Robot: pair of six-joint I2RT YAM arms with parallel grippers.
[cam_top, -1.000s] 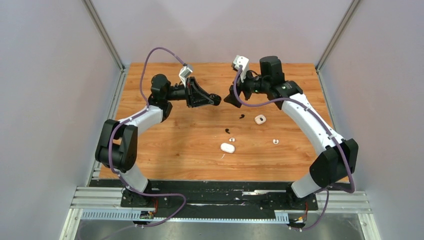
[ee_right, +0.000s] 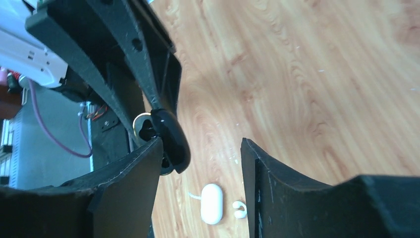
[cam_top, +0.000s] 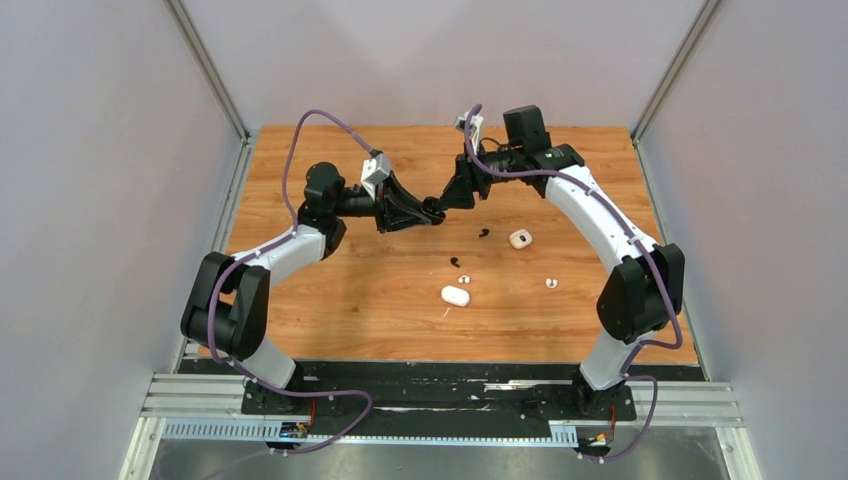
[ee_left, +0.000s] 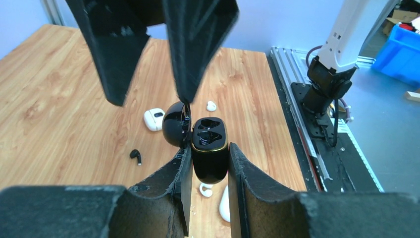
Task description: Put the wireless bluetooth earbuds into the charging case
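Note:
A black charging case (ee_left: 209,156) with gold trim and its lid (ee_left: 173,124) raised is held in the air by my left gripper (cam_top: 428,217), which is shut on it. Two dark cavities show inside. My right gripper (cam_top: 452,203) is part open just beside and above the lid, its fingertips blurred in the left wrist view. In the right wrist view the case is near its left finger. On the table lie black earbuds (ee_left: 135,154) (cam_top: 455,262), white earbuds (cam_top: 464,279) (cam_top: 551,283) and two white cases (cam_top: 455,296) (cam_top: 520,239).
The wooden table (cam_top: 350,300) is clear at its left and front. Pale walls stand at the sides and back. The small items lie in the middle and right, below and beside the grippers.
Both grippers have come together in the middle, the left moving down and right in the top view.

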